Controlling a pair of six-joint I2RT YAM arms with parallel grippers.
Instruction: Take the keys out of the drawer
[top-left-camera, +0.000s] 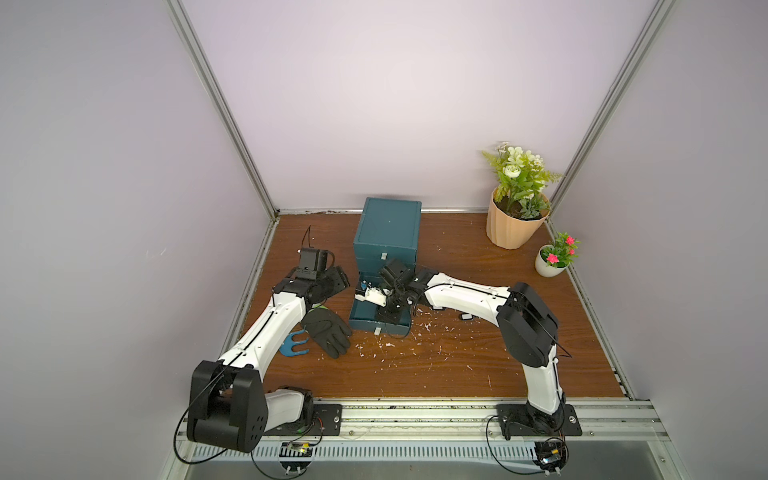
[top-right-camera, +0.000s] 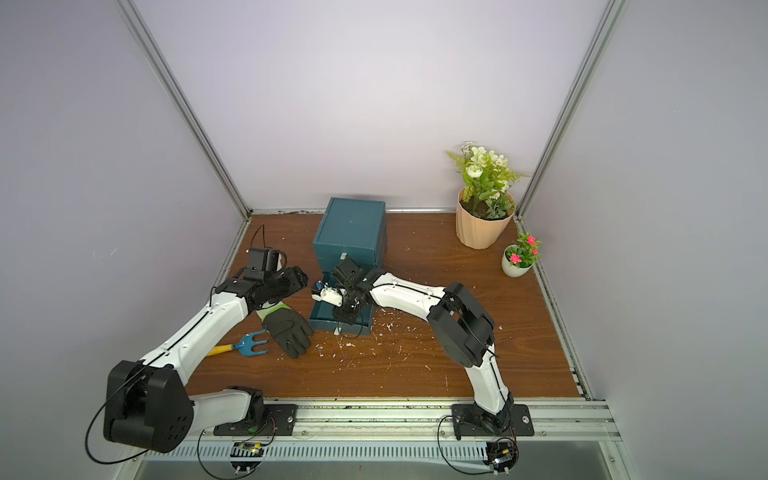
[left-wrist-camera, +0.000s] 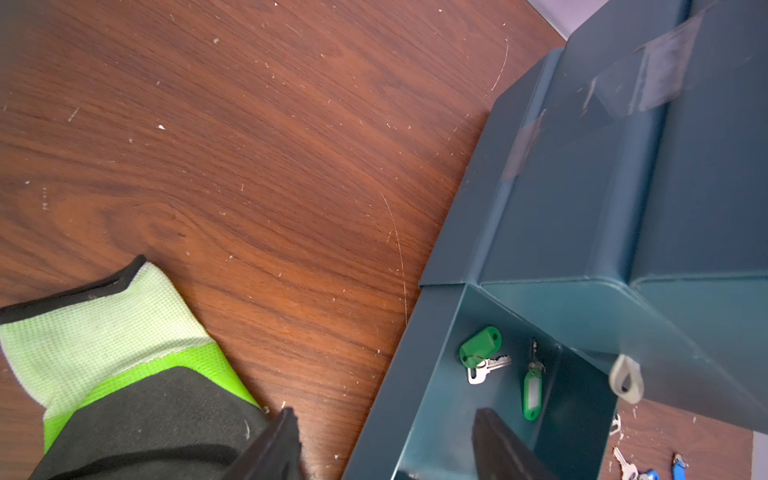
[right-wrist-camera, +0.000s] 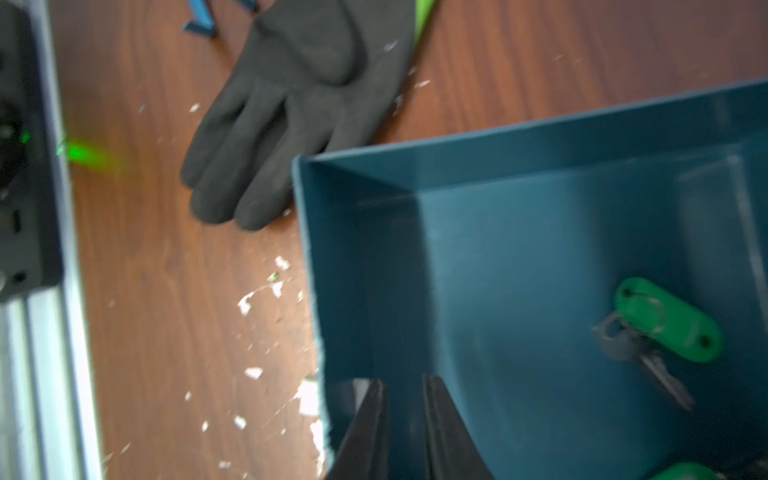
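Observation:
The teal drawer box (top-left-camera: 387, 220) has its drawer (right-wrist-camera: 512, 304) pulled out. Inside lie a green key tag (left-wrist-camera: 481, 344) with a silver key (left-wrist-camera: 486, 369) and a second green tag (left-wrist-camera: 532, 392) with a key. My right gripper is down in the drawer near its edge, its fingertips a little apart, the keys off to one side in its wrist view; whether anything is between them is hidden. My left gripper hangs left of the box, above the drawer's side and the glove, fingers apart with nothing held.
A grey-green glove (top-right-camera: 288, 332) and a blue hand fork (top-right-camera: 252, 344) lie left of the drawer. Keys and fobs (left-wrist-camera: 628, 468) lie right of it. Two potted plants (top-left-camera: 512, 224) stand at the back right; the front middle has scattered scraps.

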